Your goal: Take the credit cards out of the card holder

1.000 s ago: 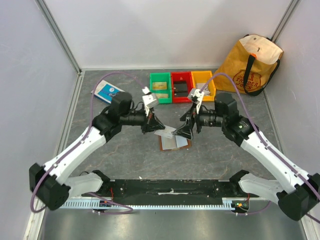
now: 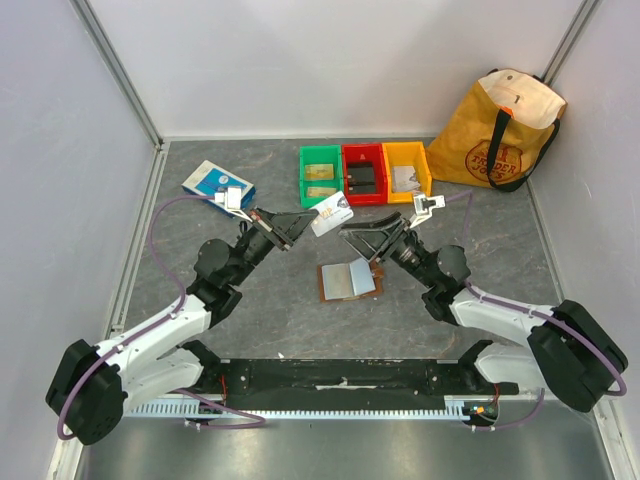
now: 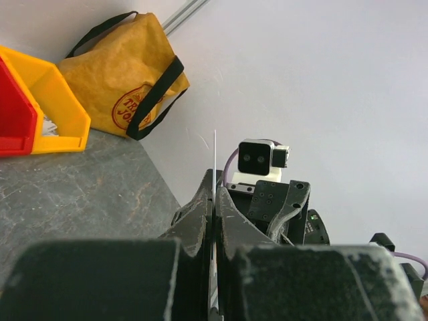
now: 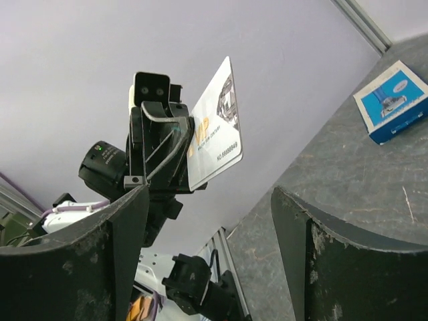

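Observation:
A white card with gold "VIP" lettering (image 4: 215, 127) is pinched in my left gripper (image 2: 307, 217), held up over the table. In the left wrist view the card (image 3: 215, 157) shows edge-on as a thin line between the shut fingers. To its right, my right gripper (image 2: 350, 236) points at the card with its fingers (image 4: 304, 261) apart and nothing between them; a gap separates it from the card. Below both grippers, the card holder (image 2: 348, 281) lies spread open on the table, brown with pale sleeves. Whether more cards sit inside cannot be told.
Green (image 2: 320, 151), red (image 2: 378, 150) and yellow (image 2: 420, 150) bins stand at the back. A yellow bag (image 2: 492, 130) fills the back right corner. A blue-white box (image 2: 215, 181) lies back left. Bare table surrounds the holder.
Both grippers have risen and moved away from the holder. The card, formerly close to the right gripper, now stands apart from it in the left gripper.

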